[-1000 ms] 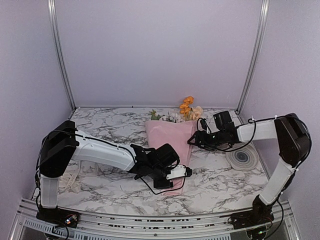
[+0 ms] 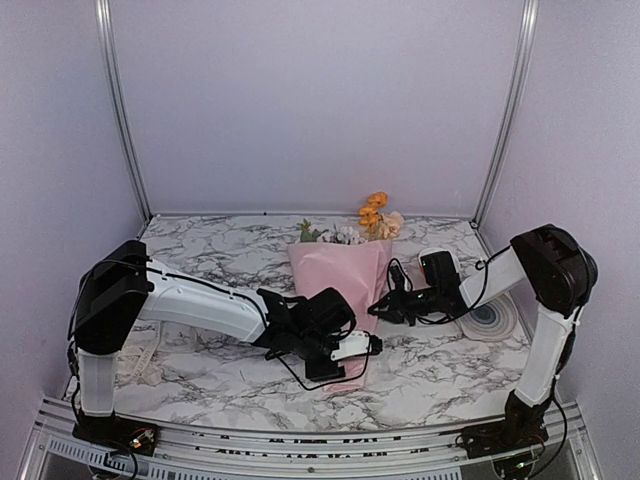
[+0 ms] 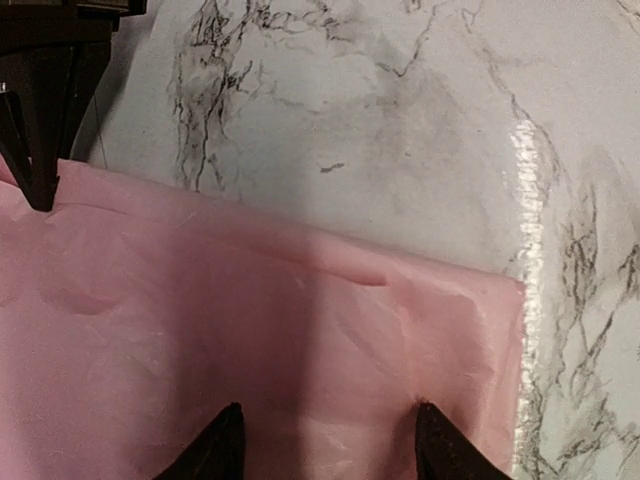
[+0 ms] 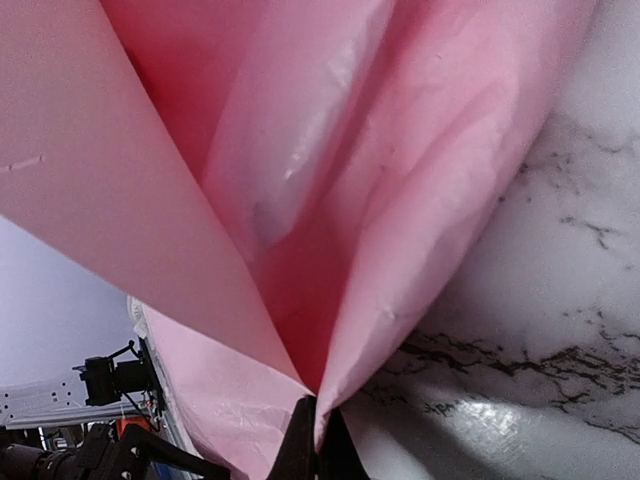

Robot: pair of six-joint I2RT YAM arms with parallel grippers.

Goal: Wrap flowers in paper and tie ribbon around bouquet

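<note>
A bouquet lies in pink wrapping paper (image 2: 325, 265) at the middle of the table. Orange flowers (image 2: 372, 212), white flowers (image 2: 345, 236) and green leaves (image 2: 308, 232) stick out at its far end. In the right wrist view my right gripper is shut on an edge of the paper, whose folds draw together at the fingertips. Over the paper's near end my left gripper stands open, with pink paper beneath its spread fingers. The flower stems are hidden by the wrap, and no tie shows.
On the right a round grey coiled thing (image 2: 487, 318) lies behind the right arm. Pale, see-through items (image 2: 140, 360) rest on the left. Marble table shows bare at the front right and back left.
My right gripper has moved toward the front and slightly left along the paper's right side. The paper's right edge now stands folded up. The left arm has hardly moved.
</note>
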